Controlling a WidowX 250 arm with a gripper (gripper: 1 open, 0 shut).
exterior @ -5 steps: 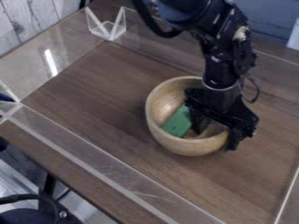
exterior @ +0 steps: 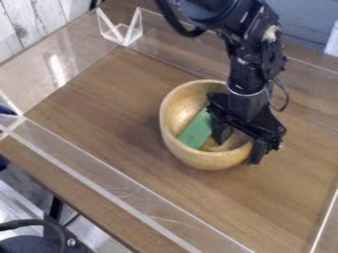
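A tan bowl (exterior: 179, 123) rests on the wooden table, right of centre. Inside it, on the left, lies a green block (exterior: 196, 129). My black gripper (exterior: 244, 133) reaches down from the top into the right half of the bowl, right of the green block, open, its lower end partly over the bowl's right rim. Whether its fingers touch the bowl or the block is hard to tell.
A clear plastic holder (exterior: 121, 30) stands at the back left. The table (exterior: 93, 109) is bare to the left and in front of the bowl. Clear strips run along its edges.
The bowl, with the green block in it, has shifted slightly left. My gripper has moved slightly left with it.
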